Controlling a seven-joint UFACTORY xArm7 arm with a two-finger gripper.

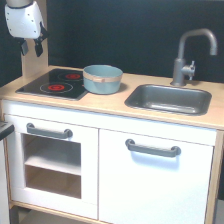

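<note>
My gripper hangs at the upper left, beyond the back left of the counter. Its black fingers look spread apart, with nothing visible between them. Well to its right and lower, a grey-blue pot with a light brown band near its rim stands on the counter, at the right edge of the black stove top. The pot's inside is mostly hidden from this angle.
A metal sink is set into the counter at right, with a grey faucet behind it. Bare wooden counter lies between stove and sink. Below are a windowed oven door with a dark handle and a white cabinet door.
</note>
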